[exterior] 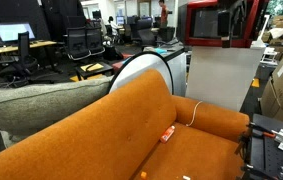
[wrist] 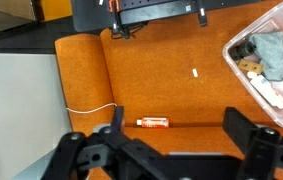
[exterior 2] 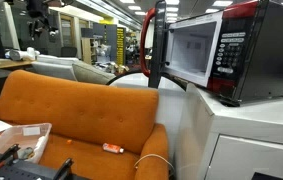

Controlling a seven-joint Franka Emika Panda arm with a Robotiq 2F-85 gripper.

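Observation:
My gripper hangs high over the orange couch (wrist: pixel 166 80), its two dark fingers spread wide with nothing between them. In the second exterior view the gripper (exterior 2: pixel 43 22) is small, at the top left. A small red-and-white packet or bottle (wrist: pixel 153 122) lies on the couch seat, well below the fingers; the same packet (exterior 2: pixel 113 148) shows near the couch's right end. To the right in the wrist view, a clear plastic bin (wrist: pixel 246 85) holds a grey-blue cloth (wrist: pixel 272 52) and a brownish item (wrist: pixel 249 66).
A red-and-black microwave (exterior 2: pixel 231 45) stands with its door open on a white cabinet (exterior 2: pixel 226 125) beside the couch. Its red handle (exterior 2: pixel 146 38) sticks out. A white cable (wrist: pixel 91 108) trails across the couch's end. Much of the seat is bare.

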